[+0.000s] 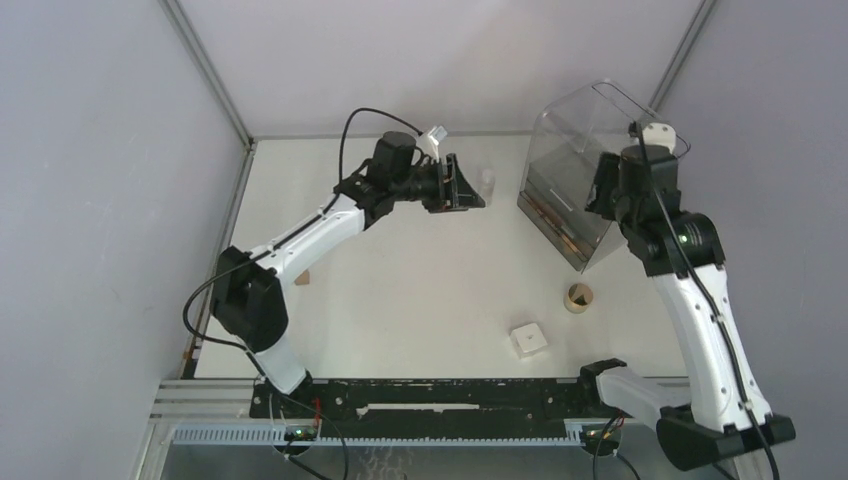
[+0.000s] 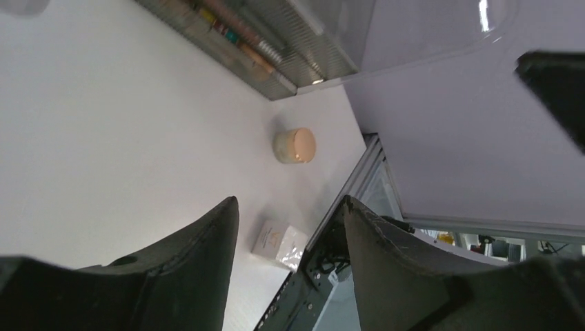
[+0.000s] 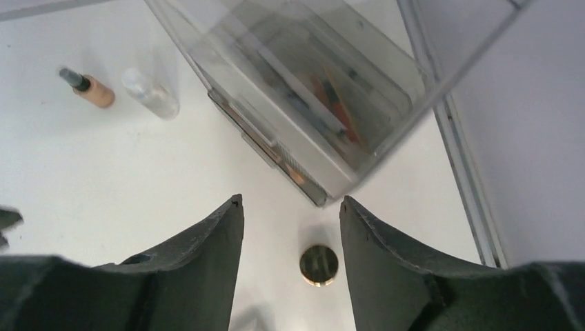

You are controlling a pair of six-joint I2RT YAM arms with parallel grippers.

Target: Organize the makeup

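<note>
My left gripper is raised over the table's back middle in the top view, open with nothing visible between its fingers. My right gripper hangs high above the clear acrylic organizer [image 1: 548,223] at the right, open and empty. The organizer's lower drawer holds pencils and brushes. A small bottle with a dark cap [image 3: 96,92] and a clear bottle [image 3: 156,98] lie in the back area, largely hidden by the left arm from above. A small round jar [image 1: 578,298] and a white box [image 1: 529,340] sit at the front right.
A tan item [image 1: 302,277] is partly hidden by my left arm. The middle and front left of the table [image 1: 420,300] are clear. Walls border the workspace on the sides and back.
</note>
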